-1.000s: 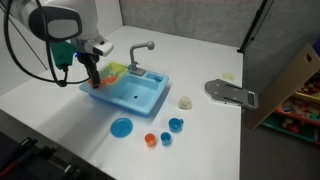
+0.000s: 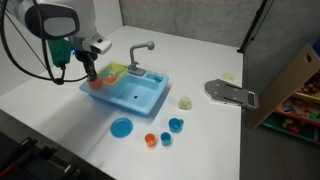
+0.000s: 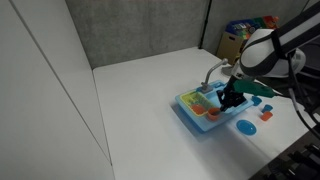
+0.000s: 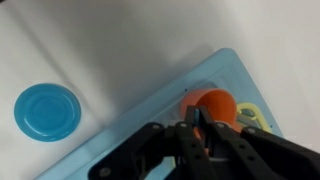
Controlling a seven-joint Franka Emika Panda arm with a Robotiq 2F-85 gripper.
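An orange cup [image 4: 212,103] shows in the wrist view at the corner of the blue sink tub [image 4: 150,112]. My gripper is shut on the blue handle of a utensil in the cup, with the dark fingers covering part of it. From exterior view 1, the cup [image 2: 96,85] appears just under the gripper [image 2: 92,75], at the tub's left end. Exterior view 2 has the gripper [image 3: 222,103] over the tub's near side, with the orange cup [image 3: 213,111] beneath. Whether the cup touches the tub cannot be told.
A yellow-green rack [image 2: 117,72] lies in the tub's left part, below the faucet [image 2: 138,55]. A blue plate [image 2: 121,128], another orange cup [image 2: 150,140], blue cups [image 2: 176,125] and a grey metal tray [image 2: 230,93] are spread over the white table. Its front left is bare.
The gripper has risen slightly and shifted a little to the left in exterior view 1. More of the orange cup now shows below it. The other objects have stayed put.
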